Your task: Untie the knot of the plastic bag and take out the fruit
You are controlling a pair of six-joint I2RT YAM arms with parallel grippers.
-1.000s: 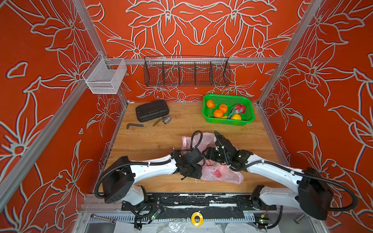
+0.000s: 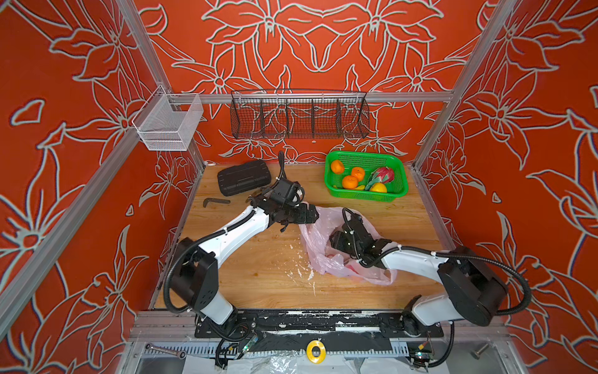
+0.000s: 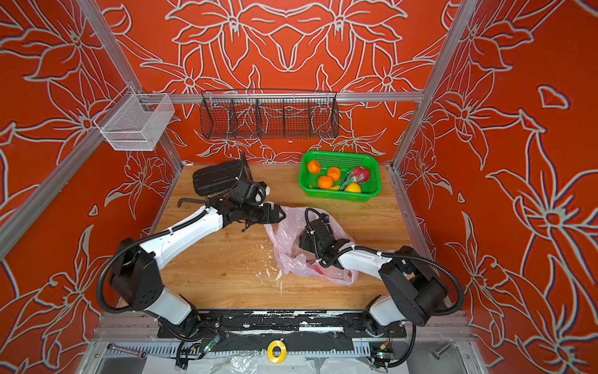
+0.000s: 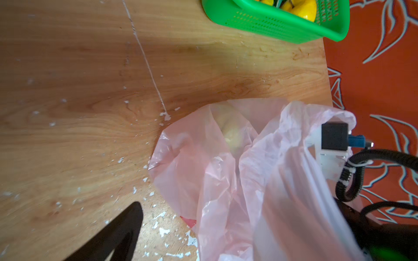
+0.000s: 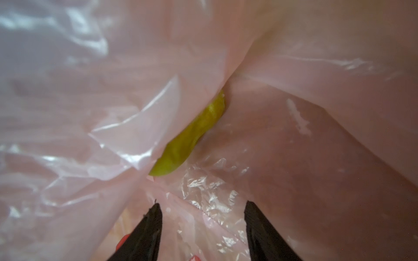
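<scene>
The pink plastic bag (image 2: 320,249) lies spread and crumpled mid-table, its mouth open. Inside it, in the right wrist view, a yellow-green long fruit (image 5: 191,137) is half covered by a fold. Small red patches show low in that view, and a pale yellow shape shows through the film in the left wrist view. My right gripper reaches into the bag, fingers apart with nothing between them, short of the long fruit. At the bag's left rim is my left gripper (image 2: 313,215), open; one finger (image 4: 117,230) shows, the other is hidden behind film.
The green basket (image 2: 398,187) at the back right holds oranges, a dragon fruit and yellow fruit. A black case (image 2: 244,177) and a dark angled tool (image 2: 216,201) lie back left. Wood is clear at the front left.
My left gripper has gone from the bag's front left to its back left rim. The bag's left side now stands higher. My right gripper stays in the bag, shifting slightly.
</scene>
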